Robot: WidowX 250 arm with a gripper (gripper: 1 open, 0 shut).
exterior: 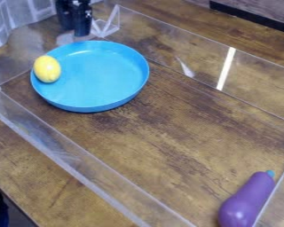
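Observation:
A blue round plate (103,84) sits at the upper left of the wooden surface, with a yellow egg-shaped object (47,68) on its left side. The dark gripper (74,27) is at the top left, behind the plate and partly cut off by the frame; whether its fingers are open or shut is hard to make out. A purple eggplant (245,199) lies at the bottom right, apart from the plate.
Clear plastic walls (85,168) run around the wooden work area (169,151). The middle and right of the surface are otherwise bare.

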